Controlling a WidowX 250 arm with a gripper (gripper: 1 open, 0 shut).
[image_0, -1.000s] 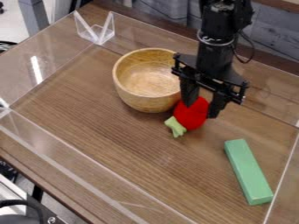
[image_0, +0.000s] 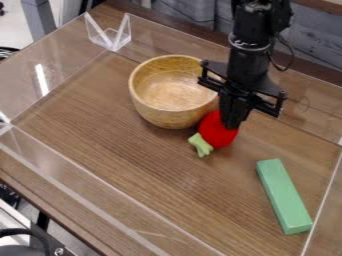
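Note:
My black gripper (image_0: 230, 112) points down at the centre-right, directly over a red object (image_0: 218, 131) with a pale green end, which lies on the wooden table (image_0: 120, 190) beside the bowl. The fingertips reach the red object's top; whether they touch it, and how the fingers stand, is hard to see. A tan bowl (image_0: 162, 90) sits left of the gripper, its right side partly behind the arm. A long green block (image_0: 283, 196) lies at the right front.
A clear plastic piece (image_0: 110, 30) stands at the back left. A dark cable lies at the bottom left edge. The left and front middle of the table are bare.
The gripper has shifted slightly over the last second around the top of the red object. The other things look unmoved.

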